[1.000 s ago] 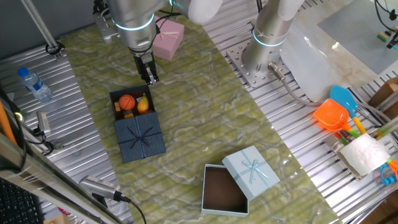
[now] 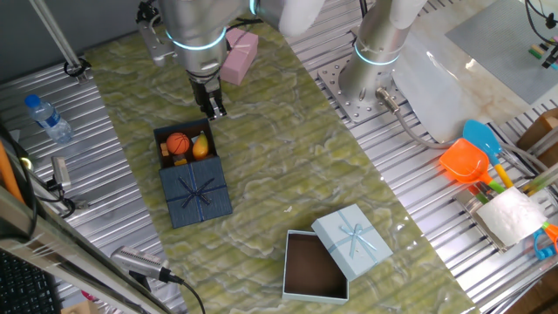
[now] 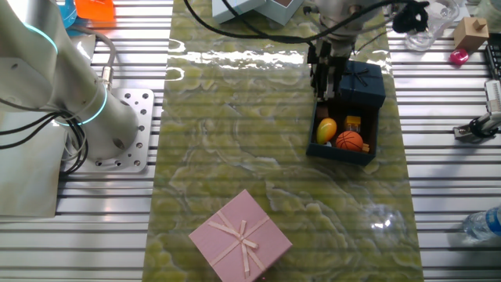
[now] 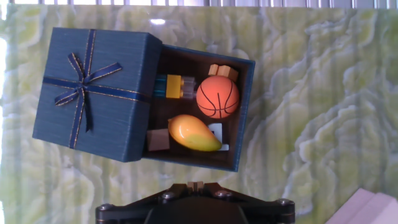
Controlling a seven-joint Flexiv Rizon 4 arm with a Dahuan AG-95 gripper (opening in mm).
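Note:
A dark blue gift box (image 4: 246, 118) stands partly uncovered, its ribboned lid (image 4: 112, 118) lying across one side. Inside sit an orange toy basketball (image 4: 217, 97), a yellow-green toy mango (image 4: 194, 133), a yellow block (image 4: 173, 86) and several small wooden or pale pieces. The lid may hide more of the contents. My gripper is shut, its fingertips together and nothing showing between them. In exterior view 1 the gripper (image 2: 214, 112) hangs beside the uncovered end of the box, apart from the toys.
A closed pink gift box (image 3: 241, 236) rests on the green mat (image 3: 227, 133). The light blue box (image 2: 315, 295) is open and looks empty, with its lid (image 2: 353, 242) leaning over one edge. A water bottle (image 2: 49, 119) stands off the mat. The mat's middle is clear.
In exterior view 1 the arm and gripper have shifted slightly to the right. The boxes, lids and toys have stayed in place.

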